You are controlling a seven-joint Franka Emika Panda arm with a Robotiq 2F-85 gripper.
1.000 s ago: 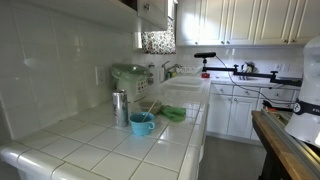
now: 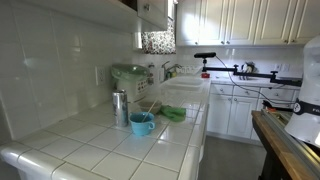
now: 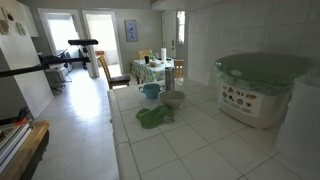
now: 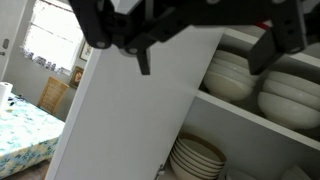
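Observation:
My gripper stands open at the top of the wrist view, its dark fingers (image 4: 144, 62) spread wide with nothing between them. Behind the gap is a white cabinet door (image 4: 130, 105), swung open. To its right, stacked white bowls (image 4: 231, 80) rest on a cabinet shelf (image 4: 245, 119). A stack of brown-rimmed plates (image 4: 196, 158) sits below. On the tiled counter (image 2: 85, 140) are a light-blue mug (image 2: 142, 124) with a stick in it, a metal canister (image 2: 121, 108) and a green cloth (image 2: 173, 113). Neither exterior view shows the gripper.
A green-and-white container (image 3: 252, 95) stands against the wall, and a bowl (image 3: 174, 99) sits near the mug. Wooden worktop (image 2: 285, 145) edges the right side. Past the cabinet door, a table (image 4: 25, 130) with a patterned cloth is visible.

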